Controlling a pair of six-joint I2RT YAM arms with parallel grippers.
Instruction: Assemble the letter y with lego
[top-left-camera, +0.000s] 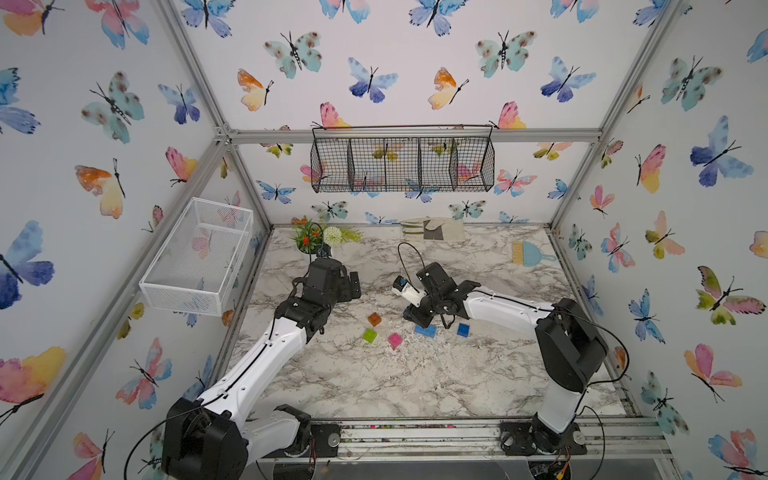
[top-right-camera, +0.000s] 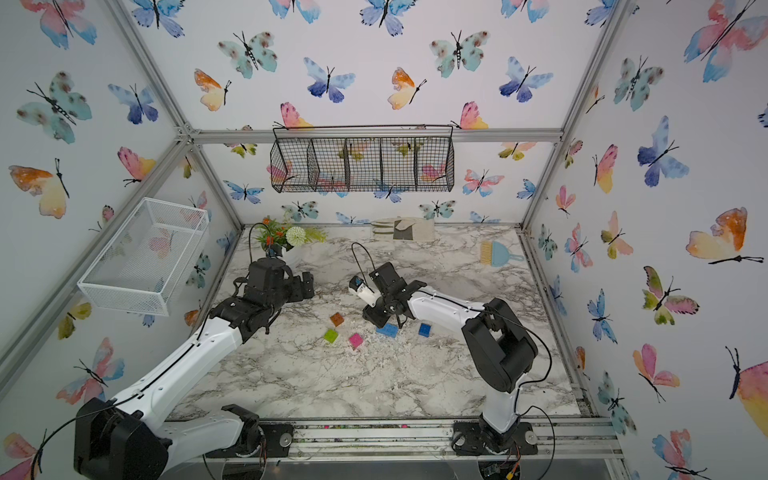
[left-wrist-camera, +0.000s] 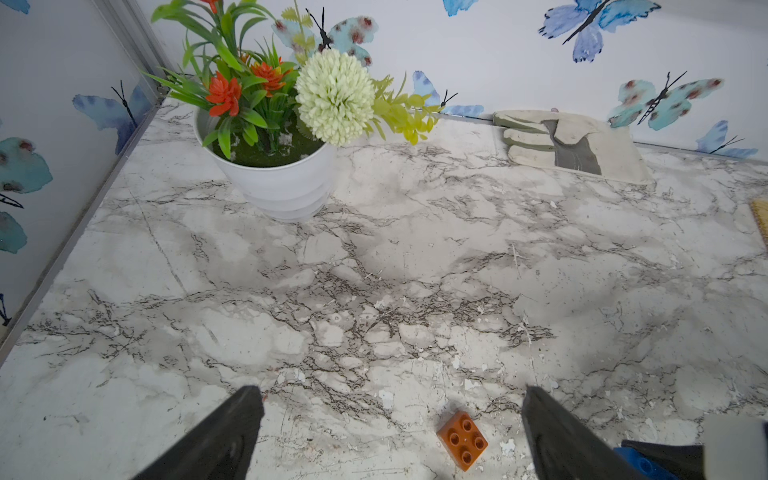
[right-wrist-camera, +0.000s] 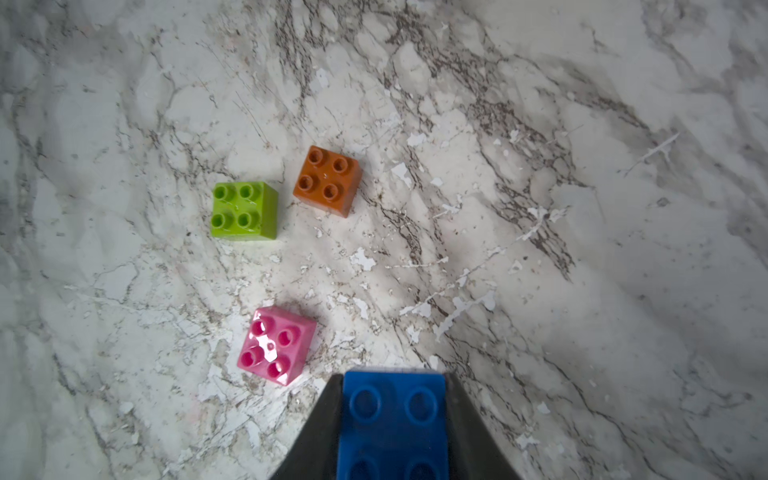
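In the right wrist view a dark blue brick with round studs sits between the fingers of my right gripper, which is shut on it above the table. Ahead of it lie a pink brick, a green brick and an orange-brown brick, all apart and studs up. A lighter blue piece rests just in front of the right gripper, with another blue brick to its right. My left gripper stands open and empty, its fingers spread behind and left of the orange-brown brick.
A potted plant stands at the back left, and a glove lies along the back wall. A brush is at the back right. The marble table is clear toward the front.
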